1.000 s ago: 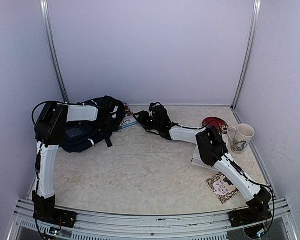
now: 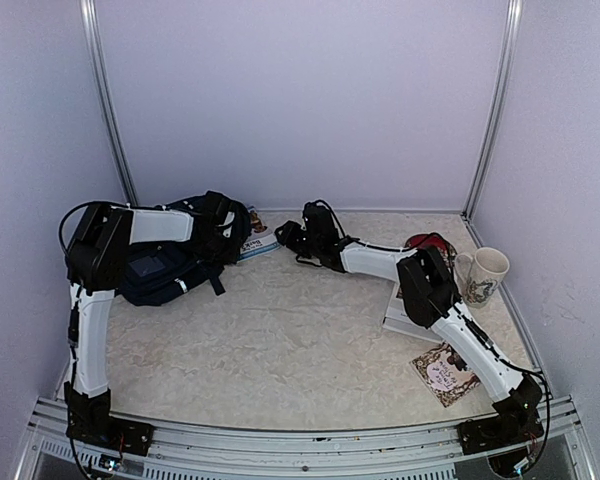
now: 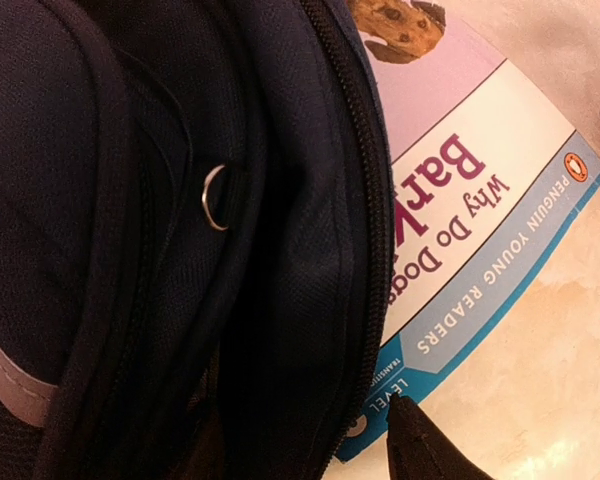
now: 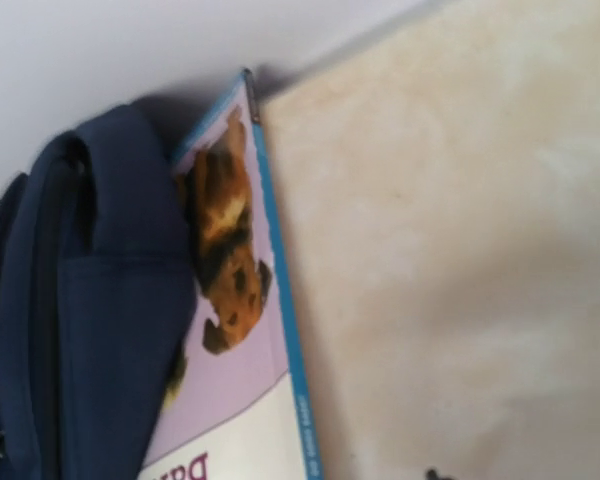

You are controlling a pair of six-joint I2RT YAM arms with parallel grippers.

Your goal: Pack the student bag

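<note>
A navy backpack (image 2: 165, 275) lies at the back left; its zipped edge fills much of the left wrist view (image 3: 310, 250). A children's book (image 2: 260, 242), "Why Do Dogs Bark", with dog pictures (image 4: 225, 240), lies flat, partly under the bag's edge. My left gripper (image 2: 225, 240) is over the bag's right side; its fingertips show low in its wrist view, apart, over the bag and book edge. My right gripper (image 2: 288, 236) hangs just right of the book; its fingers are barely in its wrist view and their state is unclear.
At the right stand a floral mug (image 2: 485, 275), a red round item (image 2: 425, 240), white books or a box (image 2: 400, 317) under the arm, and a patterned booklet (image 2: 440, 378) near the front. The middle of the table is clear.
My right gripper and arm have shifted slightly, now a little right of where they were about a second ago. The left arm has moved only slightly; bag and book look much the same.
</note>
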